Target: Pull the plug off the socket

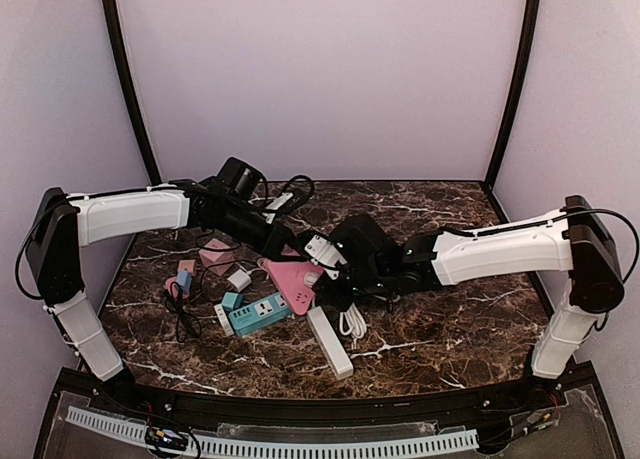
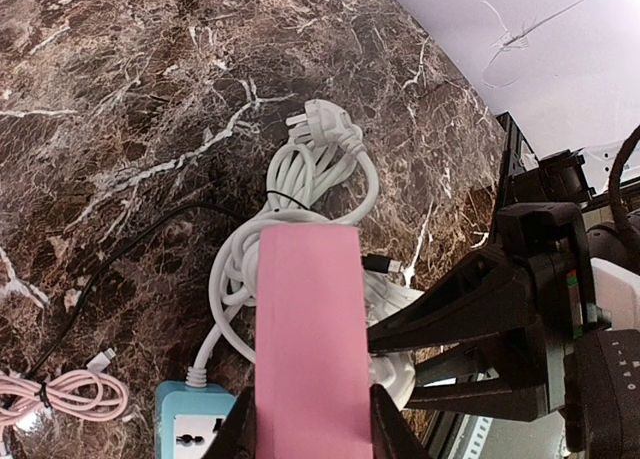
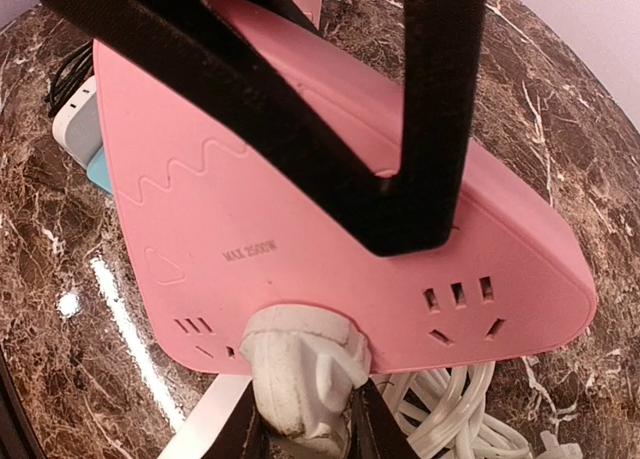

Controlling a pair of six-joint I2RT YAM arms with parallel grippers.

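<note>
A pink socket (image 3: 300, 239) hangs above the table, its faces tilted. My left gripper is shut on it, and in the right wrist view that gripper's black fingers (image 3: 430, 129) cross the pink face. A white plug (image 3: 305, 369) stands against the lower edge of this face, beside free slots; whether its pins are inside is hidden. My right gripper has a finger on each side of the plug's outer end. Whether those fingers press on it is not clear. From above, the pink socket (image 1: 293, 284) shows between both arms.
Below lies a blue power strip (image 1: 258, 314), with a long white strip (image 1: 330, 344) and a coiled white cord (image 1: 353, 322) to its right. Small blocks and dark cables lie at the left. The table's right side is clear.
</note>
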